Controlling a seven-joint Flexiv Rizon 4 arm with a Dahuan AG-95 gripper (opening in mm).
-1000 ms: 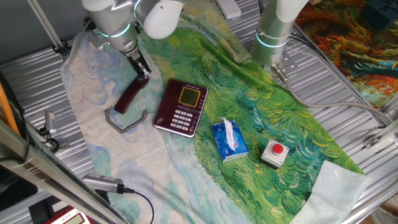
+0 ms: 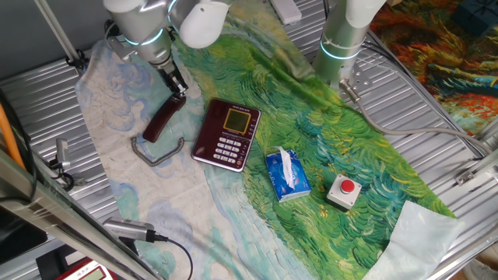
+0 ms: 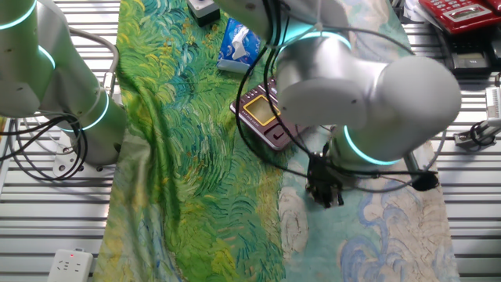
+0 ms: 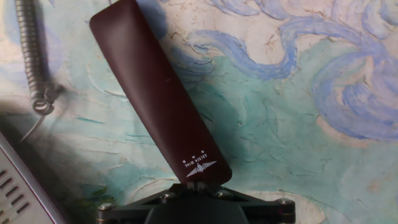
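A dark red telephone handset lies on the painted cloth, left of its phone base in exterior view 1. My gripper is over the handset's upper end there. From the wrist, the gripper shows at the bottom edge, its fingertips together in front of the handset's logo end. Nothing shows clearly between them, and I cannot tell whether they touch the handset. In exterior view 2 the gripper hangs below the arm, and the handset is hidden.
A coiled cord runs beside the handset. Right of the phone base are a blue tissue pack and a red button box. My arm's base stands at the back. Open cloth lies toward the front left.
Over the last second my gripper shifts only very slightly at the handset's end. The handset, phone base and other objects stay where they were.
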